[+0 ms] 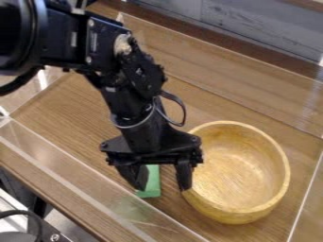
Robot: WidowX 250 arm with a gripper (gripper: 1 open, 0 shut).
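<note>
My black gripper [159, 172] is open, its two fingers pointing down over a small green object [147, 190] on the wooden table, just left of a large yellow wooden bowl [251, 199]. The gripper's body partly hides the green object, so whether the fingers touch it I cannot tell. The bowl looks empty.
The wooden table [63, 118] is clear to the left and behind. A pale panel runs along the back edge. A black cable lies at the bottom left, near the table's front edge.
</note>
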